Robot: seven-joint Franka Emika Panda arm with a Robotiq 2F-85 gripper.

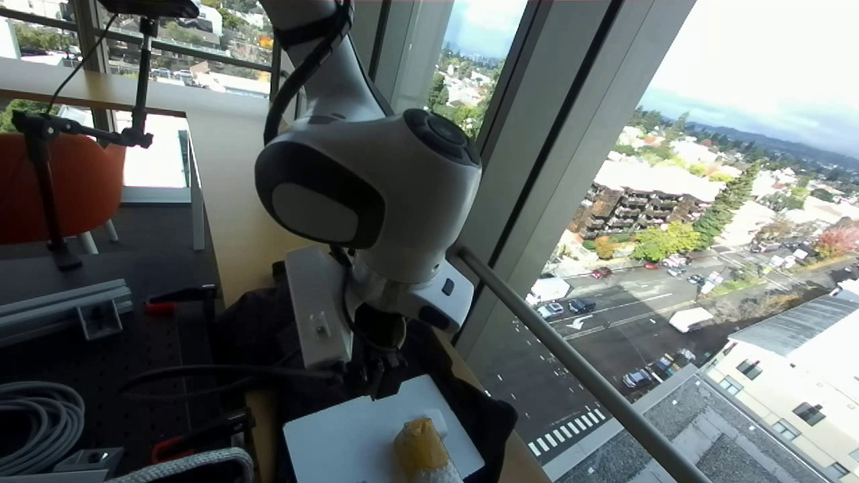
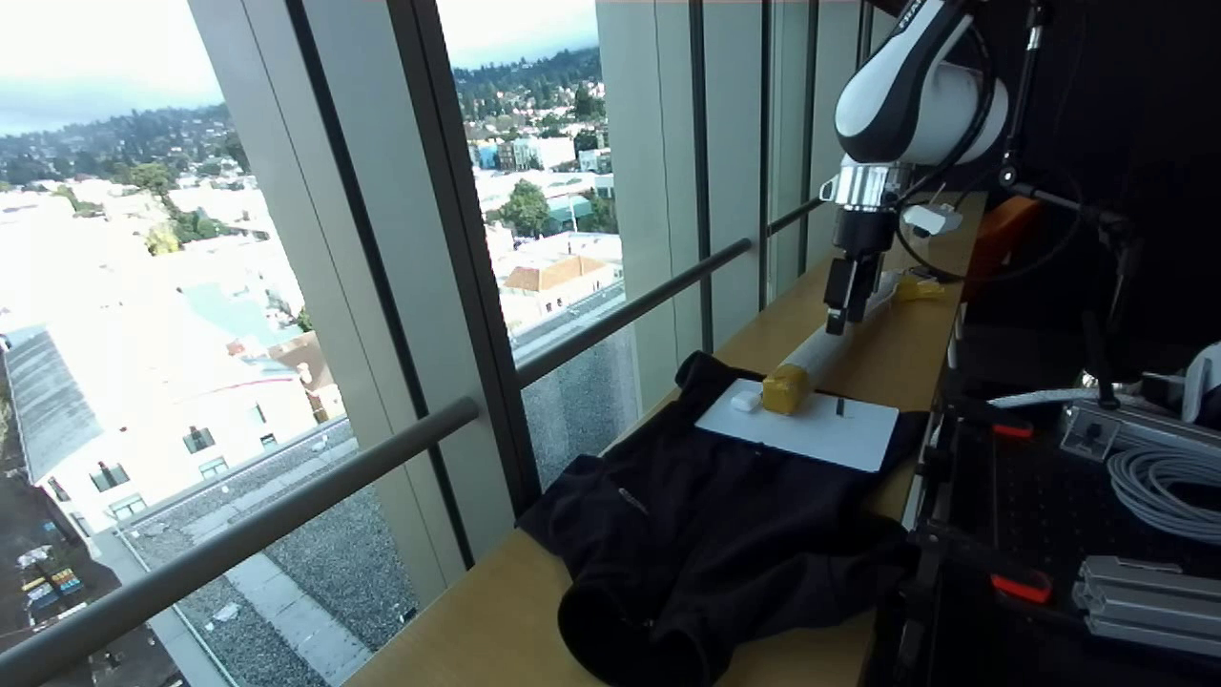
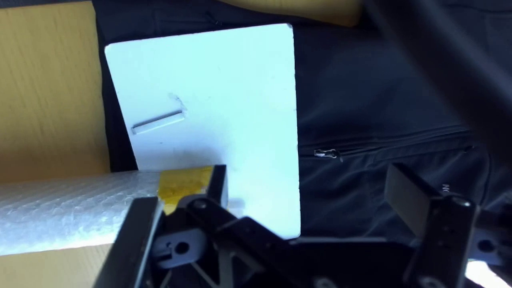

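Note:
My gripper is open and points downward, with nothing held between its wide-set fingers. In the wrist view, one finger overlaps the taped end of the roll and the other overlaps a dark jacket point(image 3: 345, 96). The white board point(image 3: 240, 86) lies partly on that jacket. The bubble-wrapped roll point(image 3: 72, 206) has yellow tape point(image 2: 785, 390) around its end, which rests on the board. Beside the tape sits a small white block point(image 2: 745, 401). A thin raised strip point(image 3: 158, 122) shows on the board. The gripper appears above these things; its exact height is unclear.
A metal rail point(image 2: 378, 458) runs along the windows beside the wooden ledge point(image 2: 481, 607). On the other side, a black surface holds a coiled grey cable point(image 1: 36, 426), aluminium profiles point(image 1: 64, 310) and red-black clamps point(image 2: 1022, 586). Bare wood shows near the roll.

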